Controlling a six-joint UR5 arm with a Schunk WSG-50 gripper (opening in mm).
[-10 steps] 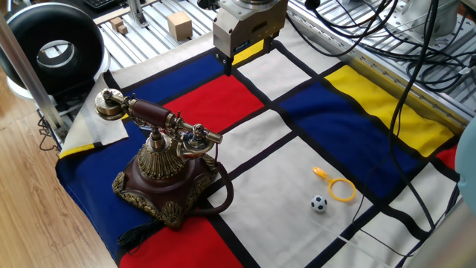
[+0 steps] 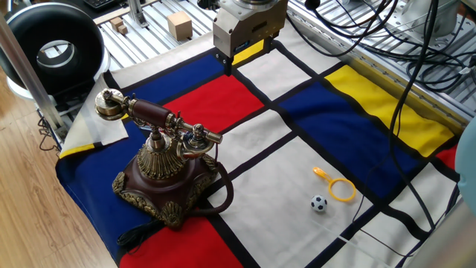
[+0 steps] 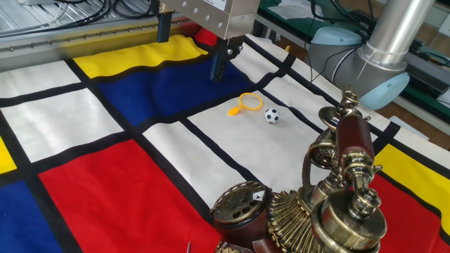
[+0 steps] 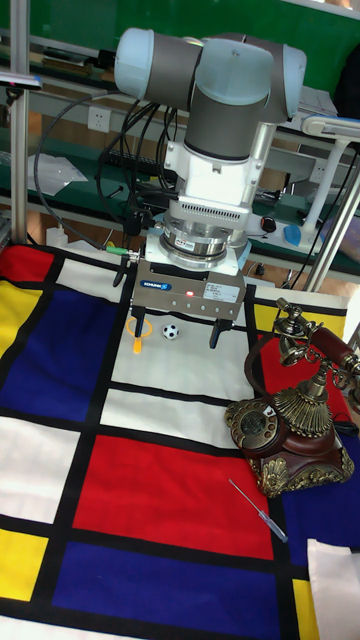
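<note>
My gripper (image 2: 251, 55) hangs above the patterned cloth, its two dark fingers (image 3: 217, 65) spread wide with nothing between them; it is open. A small black-and-white ball (image 2: 318, 203) rests on a white patch of cloth. Beside it lies a yellow ring with a short handle (image 2: 342, 189). An ornate brown and brass telephone (image 2: 158, 175) stands apart from them, its handset (image 3: 354, 150) on the cradle. In exterior view 3 a thin screwdriver (image 4: 273, 522) lies in front of the telephone; exterior view 1 does not show it clearly.
The cloth (image 4: 170, 496) has coloured squares and some wrinkles, with wide bare areas. Wooden blocks (image 2: 179, 26) sit on the slatted metal surface beyond it. Black cables (image 2: 416, 82) hang at the right of exterior view 1. A black ring-shaped object (image 2: 56, 45) stands at the left.
</note>
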